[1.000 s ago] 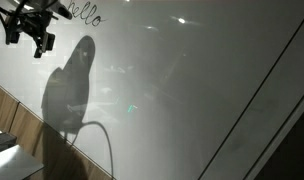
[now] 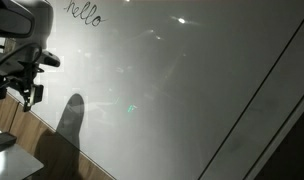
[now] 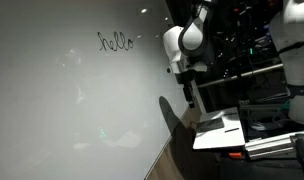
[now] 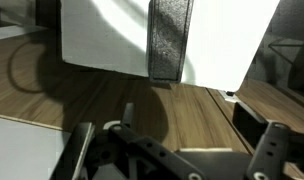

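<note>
My gripper (image 2: 19, 97) hangs open in front of the whiteboard, its fingers spread with nothing between them. In the wrist view the gripper faces a dark oblong block, perhaps an eraser (image 4: 168, 42), which lies on a white board-like surface (image 4: 104, 38). That block is ahead of the fingertips and apart from them. In exterior view 1 the dark block (image 2: 1, 142) shows at the lower left, below the gripper. Across the whiteboard (image 3: 82, 100), the handwritten word "hello" (image 3: 116, 42) stands near the top.
Wood-coloured floor or panelling (image 4: 132, 105) runs below the white surface. A white panel edge (image 4: 22, 150) is at the lower left of the wrist view. Dark equipment (image 3: 257, 100) crowds the right side in exterior view 2.
My gripper has come down and slightly left in exterior view 1, closer to the dark block. Its shadow on the whiteboard has shifted down and left. The writing is unchanged.
</note>
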